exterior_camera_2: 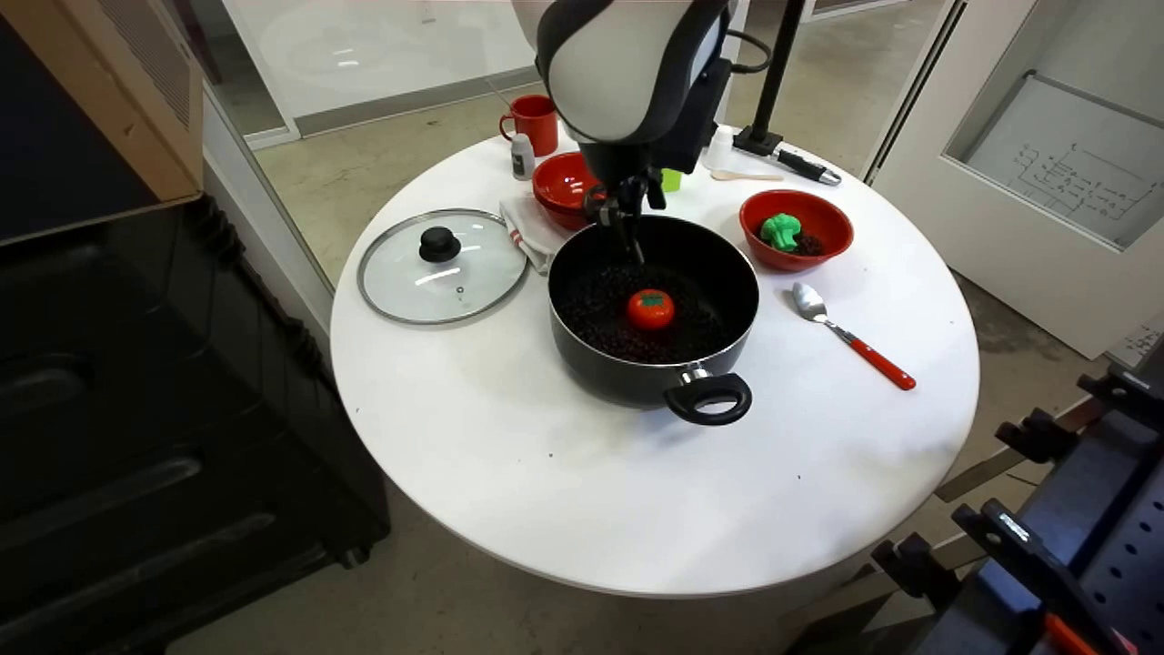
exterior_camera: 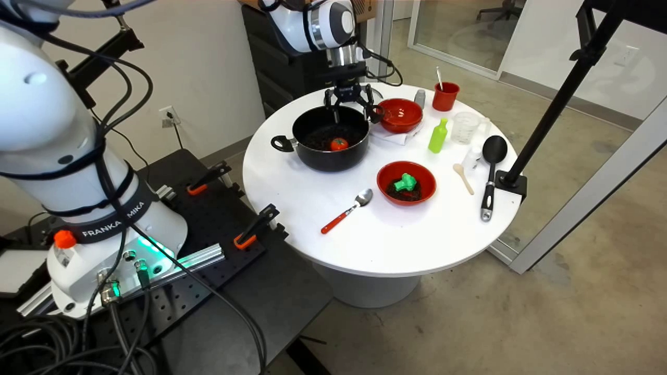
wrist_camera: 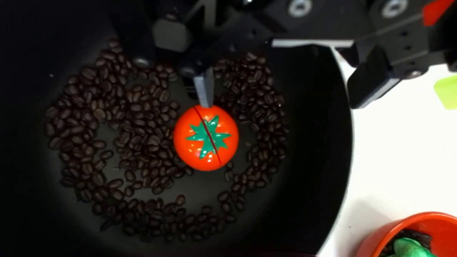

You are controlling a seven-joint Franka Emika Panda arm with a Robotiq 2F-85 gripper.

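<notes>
A red toy tomato [wrist_camera: 206,139] with a green painted leaf top rests among coffee beans [wrist_camera: 141,128] inside the black pot [exterior_camera: 331,159]. My gripper [exterior_camera: 353,117] is open over the pot's far side, near the handle by the red bowls. In the wrist view, one of its fingers [wrist_camera: 204,89] reaches over the pot's inside and overlaps the tomato's upper edge; whether they touch, I cannot tell. The other finger [wrist_camera: 371,81] appears past the rim, over the white table. Between the fingers nothing is held.
A red bowl [exterior_camera: 382,190] with a green toy broccoli [exterior_camera: 406,182] and a spoon [exterior_camera: 347,210] lie nearer the front. Stacked red bowls [exterior_camera: 400,115] and a green bottle [exterior_camera: 439,135] stand right of the pot. The glass lid [exterior_camera_2: 442,267] lies beside it. The table's front is clear.
</notes>
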